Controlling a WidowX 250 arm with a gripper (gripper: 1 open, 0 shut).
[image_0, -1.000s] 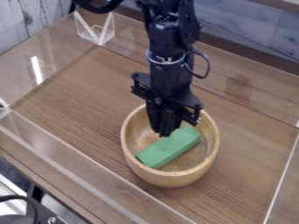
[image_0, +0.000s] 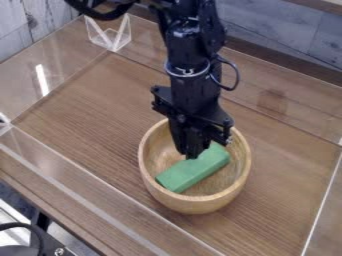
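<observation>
A light wooden bowl (image_0: 194, 197) stands on the wooden table, with a green block (image_0: 183, 174) lying inside it. My black gripper (image_0: 190, 150) hangs down from the top centre over the back half of the bowl, its tips just above or beside the green block. The tips are dark and overlap, so I cannot tell how far apart they are or whether they touch the block.
The table (image_0: 80, 110) is clear to the left and right of the bowl. A clear plastic object (image_0: 110, 30) is at the back left by a grey edge. Dark cables are at the lower left corner.
The gripper has shifted very slightly over the bowl. The bowl and the green block look unchanged.
</observation>
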